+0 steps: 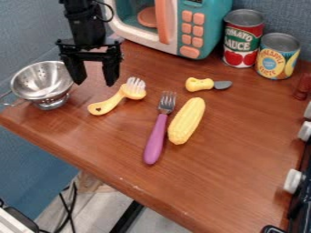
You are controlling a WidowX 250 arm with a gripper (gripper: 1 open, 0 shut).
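Observation:
My black gripper (93, 67) hangs open at the upper left of the camera view, fingers pointing down with nothing visible between them, just right of a metal colander (44, 84) and above-left of a yellow-handled brush (105, 106). A purple-handled fork (155, 140) and a yellow toy corn (186, 122) lie in the middle of the wooden table. A small yellow-handled knife (199, 84) lies behind them.
A teal toy microwave (194, 27), a tomato sauce can (243, 41) and another can (277, 58) stand at the back. A red bottle (303, 89) and a dark appliance edge are at right. The front of the table (183, 191) is clear.

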